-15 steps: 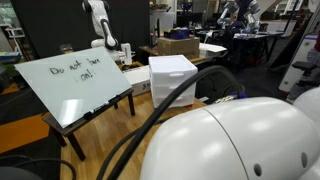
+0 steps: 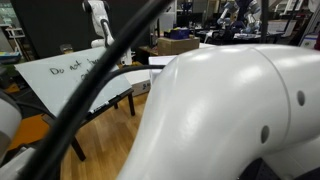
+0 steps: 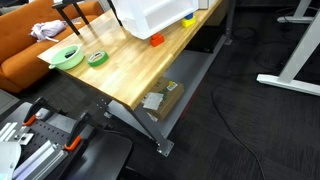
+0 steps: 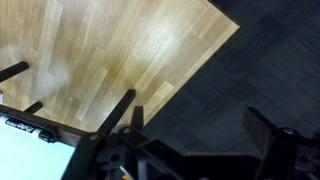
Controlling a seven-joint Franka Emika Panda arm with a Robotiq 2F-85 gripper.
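Observation:
In the wrist view my gripper stands open above the table's edge, its dark fingertips [image 4: 258, 125] wide apart. Between them show only the table edge and the dark floor. The wooden table [image 4: 150, 50] fills the upper left of that view. In exterior view 1 the white arm [image 2: 220, 100] covers much of the picture, and its gripper is hidden. A tilted whiteboard [image 2: 65, 80] with handwriting stands at the left there. On the table in exterior view 2 are a green bowl [image 3: 66, 57], a green tape roll [image 3: 97, 58] and a white container [image 3: 160, 14].
A small orange-red object [image 3: 157, 39] and a yellow one [image 3: 188, 19] sit by the white container. Below the table a cardboard box [image 3: 164, 101] rests on a shelf. The table's near corner is bare. Dark legs [image 4: 118, 110] of a stand rise at the wrist view's lower left.
The white arm has risen and swung left in exterior view 1. It and its cable now hide the white container and part of the whiteboard. The whiteboard itself looks unmoved.

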